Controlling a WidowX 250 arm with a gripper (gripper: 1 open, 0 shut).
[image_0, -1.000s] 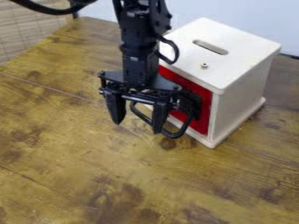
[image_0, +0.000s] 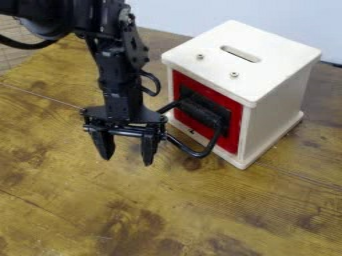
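Observation:
My black gripper (image_0: 126, 144) hangs open above the wooden table at the left of the box, its two fingers pointing down with nothing between them. A white box (image_0: 267, 110) with a slot and two bolts on top stands at the right. Its red front face (image_0: 230, 145) carries a black panel with a black looped handle or tube, which reaches out toward my gripper. Whether the gripper touches that loop I cannot tell.
The wooden table (image_0: 120, 210) is clear in front and to the left. A white wall runs behind the box, and a woven mat shows at the far left edge.
My arm and gripper have moved left, away from the box's red face, uncovering more of it. The gripper stays open. The box stands where it was.

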